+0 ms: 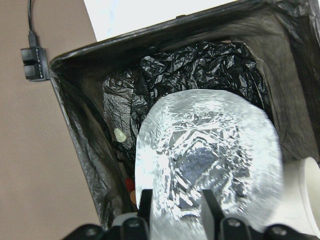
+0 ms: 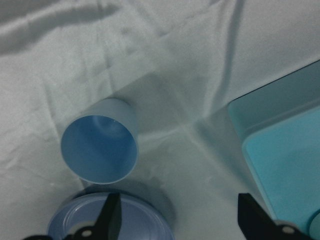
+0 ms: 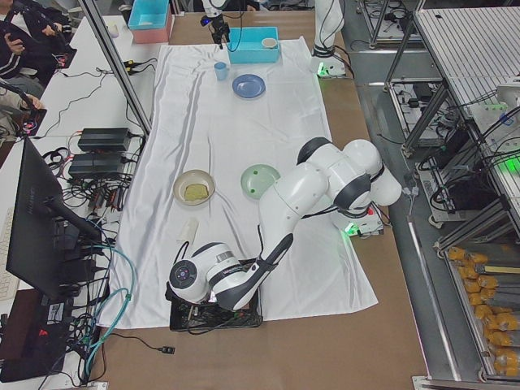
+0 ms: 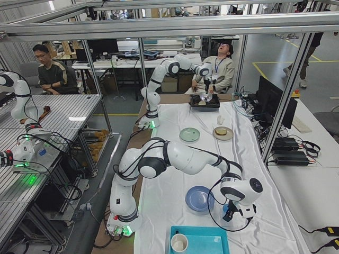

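My left gripper is over a black bin lined with plastic (image 1: 85, 125). A crinkled silver foil disc (image 1: 205, 150) fills the middle of its wrist view, just beyond the fingers; whether they hold it I cannot tell. A white cup (image 1: 300, 195) lies in the bin. My right gripper is open, above a blue cup (image 2: 100, 145) and a blue plate (image 2: 135, 225), beside a turquoise tray (image 2: 280, 165).
A beige plate (image 3: 179, 185) with a yellow item (image 3: 196, 192) and a green plate (image 3: 260, 175) lie on the white cloth, with clear cloth between them and the far blue plate.
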